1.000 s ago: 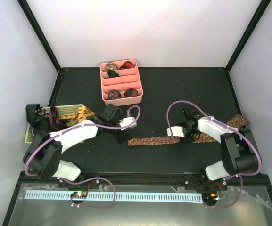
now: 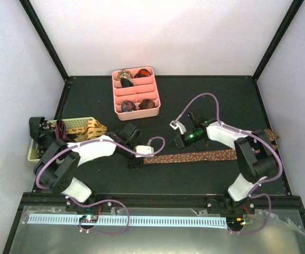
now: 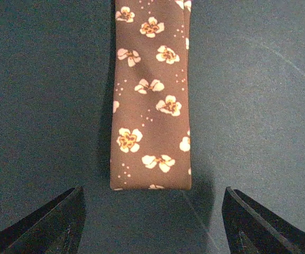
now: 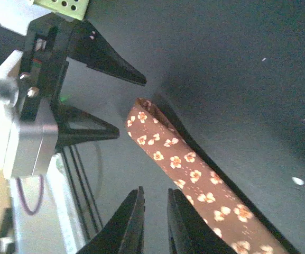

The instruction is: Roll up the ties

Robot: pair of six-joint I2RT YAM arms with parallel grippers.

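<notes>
A long brown tie with pale flowers (image 2: pixel 194 157) lies flat across the table, its narrow squared end (image 3: pixel 151 174) at the left. Around that end stands my left gripper, open, with one finger on either side and neither touching the cloth. In the right wrist view the tie's end (image 4: pixel 141 114) curls up slightly by the left fingertips. My right gripper is open by a narrow gap with nothing between its fingers. From above, the right gripper (image 2: pixel 175 142) is just behind the tie's left part.
A pink divided box (image 2: pixel 136 114) at the back holds several rolled ties. The green basket (image 2: pixel 33 153) at the left holds loose ties, partly hidden by the left arm. Bare table (image 2: pixel 210 95) stretches behind the tie on the right.
My right gripper rose off the tie, uncovering its middle, and moved left toward the left gripper. The left gripper shifted slightly forward and now stands around the tie's end.
</notes>
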